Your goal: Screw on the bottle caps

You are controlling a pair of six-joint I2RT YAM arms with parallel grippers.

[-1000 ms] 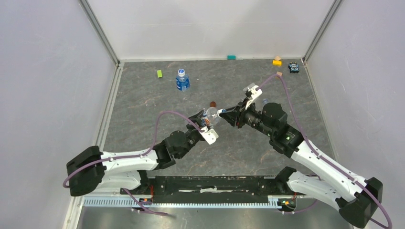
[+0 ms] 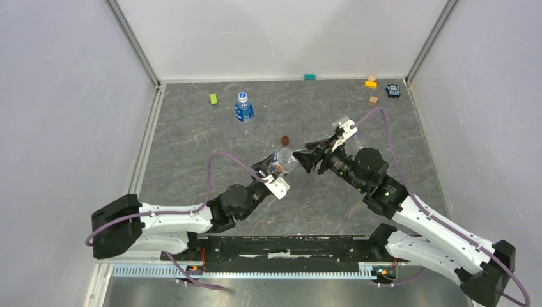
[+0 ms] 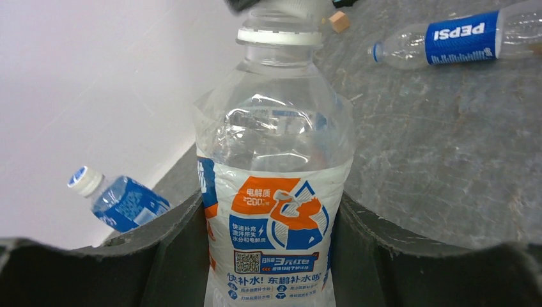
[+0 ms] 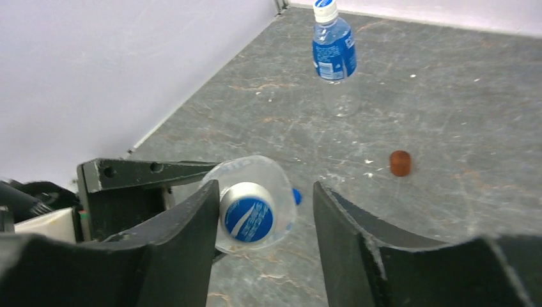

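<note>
A clear bottle point(image 3: 275, 230) with an orange-blue label is held in my left gripper point(image 2: 271, 167), shut on its body at the centre of the workspace. Its white cap point(image 4: 248, 214) with a blue top sits at the bottle's mouth. My right gripper is at that cap, its fingers parted on either side of it, the left finger close to the cap and the right one apart from it. A blue-labelled bottle point(image 2: 244, 107) with white cap stands upright at the back left.
A Pepsi bottle point(image 3: 460, 39) lies on its side, largely behind my right arm in the top view. Small blocks point(image 2: 371, 84), a brown round piece point(image 4: 400, 163) and a toy car point(image 2: 393, 90) lie on the grey floor between white walls.
The right gripper's fingers have parted at the cap, and its wrist has shifted slightly. The left gripper and bottle have moved very little.
</note>
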